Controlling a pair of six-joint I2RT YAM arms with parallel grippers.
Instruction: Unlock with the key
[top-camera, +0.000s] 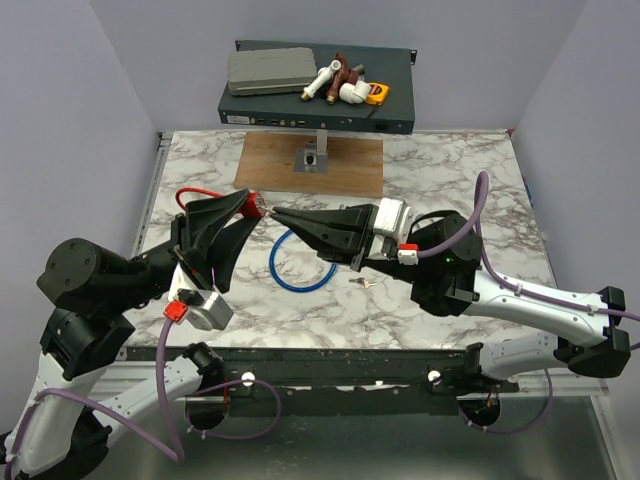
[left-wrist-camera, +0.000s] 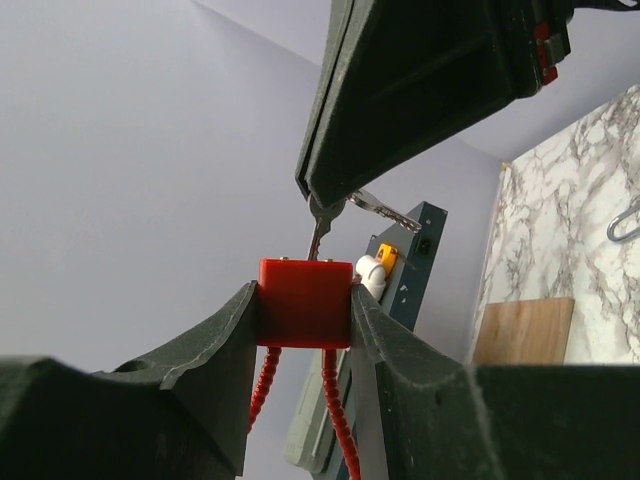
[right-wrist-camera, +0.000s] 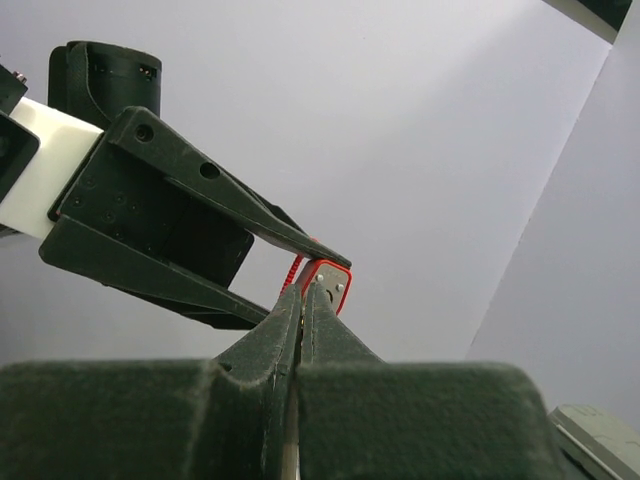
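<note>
Between the fingertips of my left gripper (top-camera: 251, 207) sits a red lock body (left-wrist-camera: 305, 303), its red cable (left-wrist-camera: 337, 405) trailing away behind. My right gripper (top-camera: 274, 211) comes in from the right, shut on the head of a small metal key (left-wrist-camera: 318, 228). That key's blade runs down to the lock's edge in the left wrist view; how deep it sits cannot be told. A second key (left-wrist-camera: 388, 212) dangles from the same fingertips. In the right wrist view, the lock's silver keyhole face (right-wrist-camera: 331, 281) shows just beyond my right fingertips, which hide the key.
A blue cable loop (top-camera: 299, 289) and a small key set (top-camera: 364, 282) lie on the marble table. At the back, a wooden board with a metal hasp (top-camera: 311, 158) lies before a dark rack unit (top-camera: 250, 110) topped with fittings. The table's right side has a metal loop lying on it.
</note>
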